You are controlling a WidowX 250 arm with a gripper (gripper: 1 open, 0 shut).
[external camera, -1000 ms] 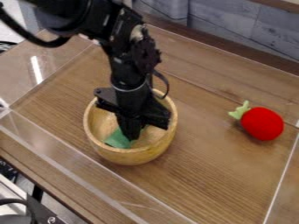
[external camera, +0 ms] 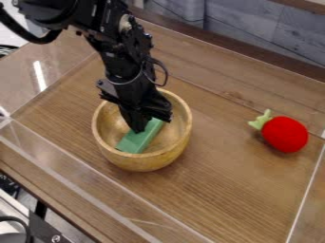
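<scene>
A yellow-tan bowl sits on the wooden table at centre, with a green block lying inside it. The black gripper hangs over the back half of the bowl, its fingers low beside the upper end of the green block. It looks shut, with nothing clearly seen between its fingers. The arm hides part of the bowl's back rim.
A red tomato-like object with a green stem lies on the right of the wooden table. The table around it and at the front right is clear. A grey wall or edge runs along the back right.
The gripper has moved back and to the left. More of the green block now shows, lying further to the right in the bowl.
</scene>
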